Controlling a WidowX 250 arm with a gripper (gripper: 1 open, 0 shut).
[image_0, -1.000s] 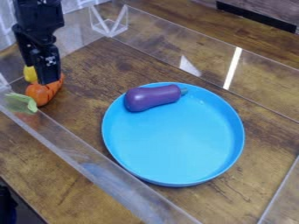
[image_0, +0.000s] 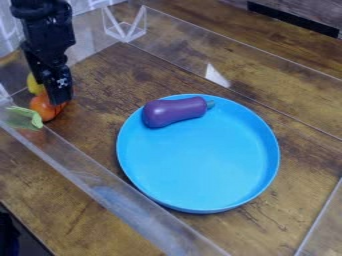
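Observation:
My black gripper (image_0: 51, 82) hangs at the upper left, open, its lower part over an orange carrot-like vegetable (image_0: 48, 108) with pale green leaves (image_0: 24, 118), partly hiding it. A yellow item (image_0: 36, 84) lies behind them, mostly hidden. A purple eggplant (image_0: 177, 111) rests on the upper left part of a blue plate (image_0: 201, 165).
Clear plastic walls run along the left and lower left and across the top. A clear plastic corner piece (image_0: 124, 25) stands at the back. The wooden table (image_0: 187, 50) is bare behind and right of the plate.
My gripper has moved down toward the orange vegetable and covers more of it. The plate and eggplant have not moved.

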